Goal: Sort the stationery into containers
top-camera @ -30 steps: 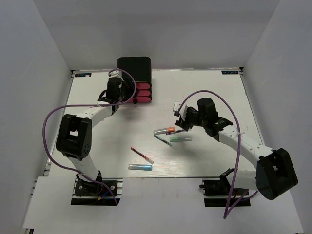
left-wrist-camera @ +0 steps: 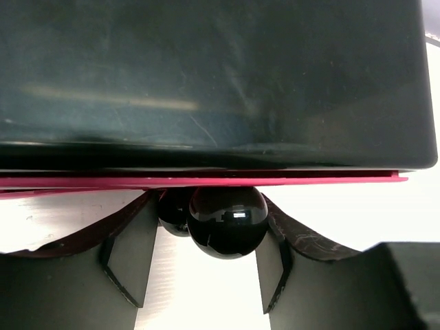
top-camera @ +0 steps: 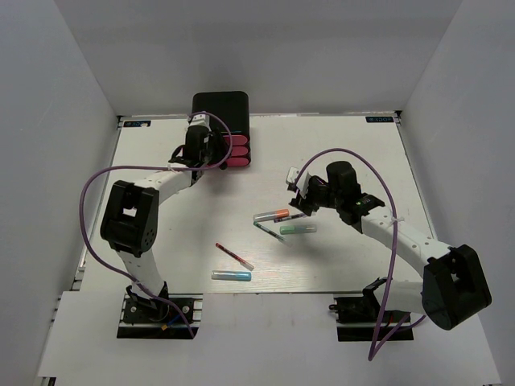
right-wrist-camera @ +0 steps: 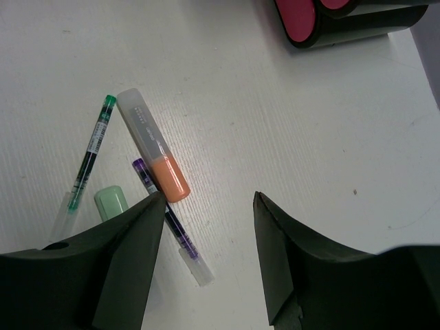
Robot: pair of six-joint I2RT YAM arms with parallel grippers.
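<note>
A black drawer box with red fronts (top-camera: 220, 108) stands at the back left. My left gripper is at its front, fingers either side of a glossy black knob (left-wrist-camera: 228, 227); whether they grip it is unclear. My right gripper stands part open over the table, near an orange-ended case (right-wrist-camera: 169, 177), a purple pen (right-wrist-camera: 180, 235), a green pen (right-wrist-camera: 92, 150) and a green case (right-wrist-camera: 110, 201).
A red pen (top-camera: 234, 256) and a blue case (top-camera: 231, 276) lie at the front middle of the table (top-camera: 137, 257). The back right of the table is clear.
My left arm has moved slightly right along the drawer box's front. The right arm and the stationery have not moved.
</note>
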